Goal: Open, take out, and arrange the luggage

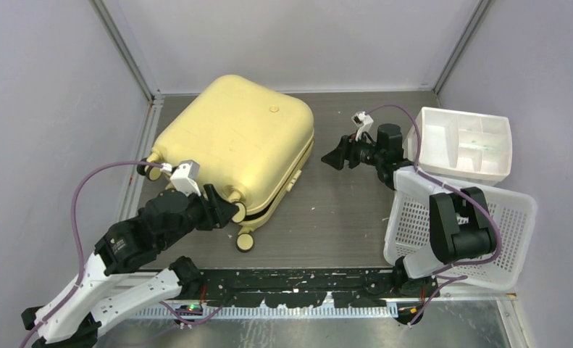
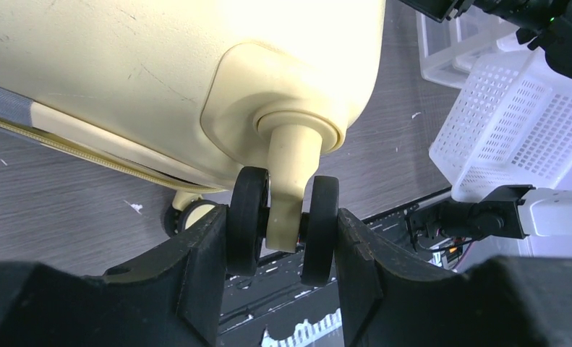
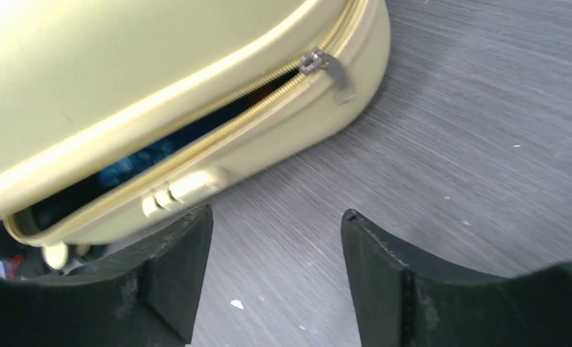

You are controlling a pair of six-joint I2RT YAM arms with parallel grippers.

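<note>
A pale yellow suitcase [image 1: 240, 134] lies flat on the grey floor at the left. Its zipper [image 3: 313, 62] is partly parted along the near right side, with a dark gap and something blue inside showing in the right wrist view. My left gripper is shut on a wheel post [image 2: 294, 159] at the suitcase's near right corner. My right gripper [image 1: 337, 158] is open and empty, a short way right of the suitcase, its fingers pointed toward that zipped side.
At the right stand a white divided bin [image 1: 442, 138] and, nearer, a white perforated basket [image 1: 508, 239], partly under the right arm. Bare floor [image 1: 341, 217] lies between suitcase and basket. Walls close in the left, back and right.
</note>
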